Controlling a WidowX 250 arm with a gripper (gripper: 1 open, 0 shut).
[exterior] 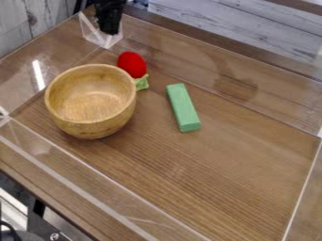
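The gripper (105, 26) is at the top left of the camera view, dark and small, partly cut off by the frame's top edge, with a pale, see-through patch just below it. It appears shut, though its fingertips are hard to make out. Below it and to the right lies a red, rounded object (132, 64) beside a small light-green piece (141, 83). A wooden bowl (90, 120) sits lower left, empty. A long green block (184, 107) lies right of the bowl on the wooden surface.
The wooden table (227, 179) is clear across its right half and front. Pale walls (28, 28) border it at the back and left. Dark cables show at the bottom left corner.
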